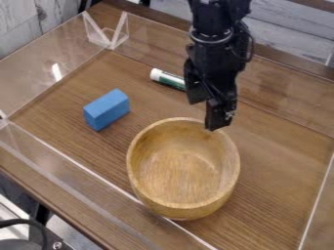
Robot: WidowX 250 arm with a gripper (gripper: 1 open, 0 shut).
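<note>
My black gripper (209, 102) hangs from the top of the view over the wooden table, just behind a round wooden bowl (183, 171), with its fingers open. A white cylinder with a green band (169, 79) lies to its left and behind it, partly near the arm. A blue block (107, 108) sits further left. The bowl is empty.
The wooden table (268, 186) is clear to the right and front right. A clear plastic object (111, 29) stands at the back left by the table's edge. A dark cable shows at the lower left.
</note>
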